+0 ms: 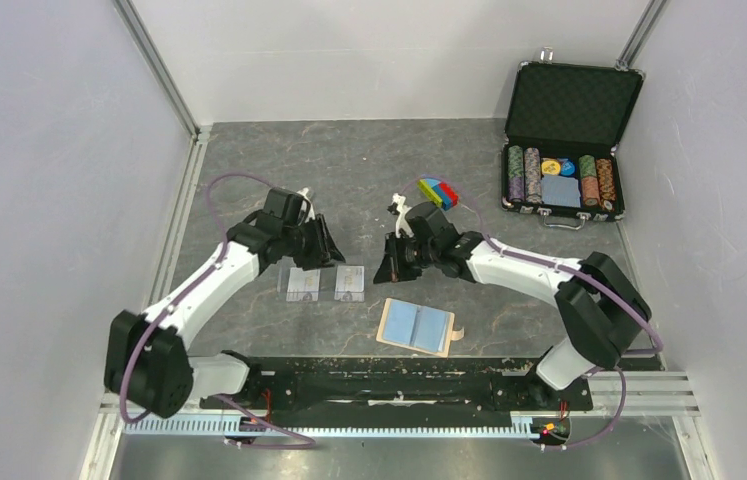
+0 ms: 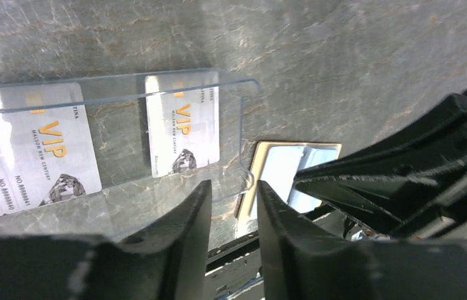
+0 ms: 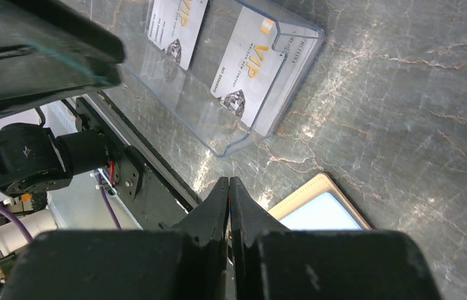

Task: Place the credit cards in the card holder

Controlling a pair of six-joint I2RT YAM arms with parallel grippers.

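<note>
Two stacks of VIP cards (image 2: pixel 184 125) (image 3: pixel 243 75) lie in clear plastic holders or trays (image 1: pixel 349 283) at the table's front middle. A tan-edged card holder with pale blue sleeves (image 1: pixel 414 325) lies open to their lower right. My left gripper (image 1: pixel 317 245) hangs over the clear tray, fingers slightly apart, with nothing seen between them. My right gripper (image 1: pixel 389 262) is right of the tray, above and behind the card holder, fingertips together, nothing visible between them.
An open case of chips (image 1: pixel 564 185) stands at the back right. A coloured block (image 1: pixel 437 192) lies at the middle back. The left and back-left areas of the table are clear.
</note>
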